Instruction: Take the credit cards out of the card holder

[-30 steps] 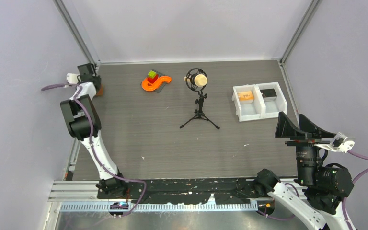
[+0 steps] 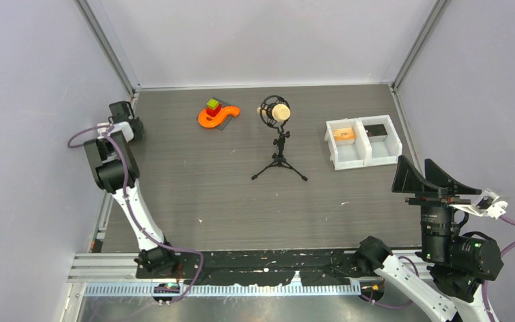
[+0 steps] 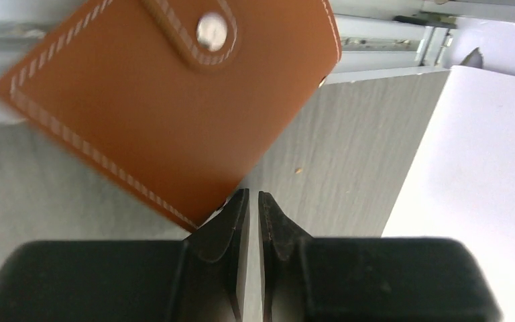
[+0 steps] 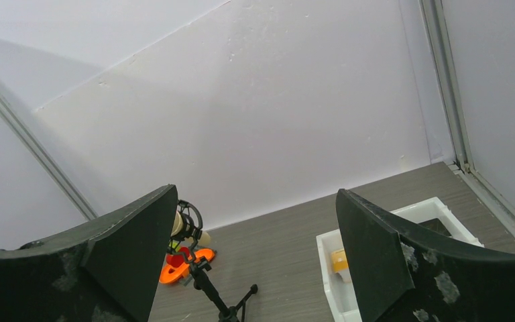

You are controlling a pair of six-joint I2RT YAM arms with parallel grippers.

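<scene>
A brown leather card holder [image 3: 167, 100] with white stitching and a metal snap fills the upper left of the left wrist view. It lies by the metal rail at the table's edge. My left gripper has a narrow gap between its fingers, with only tabletop visible in it. The left fingertip [image 3: 236, 204] is close against the holder's lower corner; whether they touch is unclear. No cards show. From above, the left gripper's black body hides the holder. My right gripper is open and empty, raised at the front right.
A black tripod [image 2: 279, 157] with a round cage stands mid-table. An orange toy track [image 2: 218, 117] with red and green blocks lies left of it. A white two-part tray [image 2: 334, 151] is at the right. The front and middle-left tabletop [image 2: 208, 201] is otherwise clear.
My left gripper has turned and shifted slightly at the back left, and the brown patch beside it no longer shows from above. The right arm has drifted slightly to the right.
</scene>
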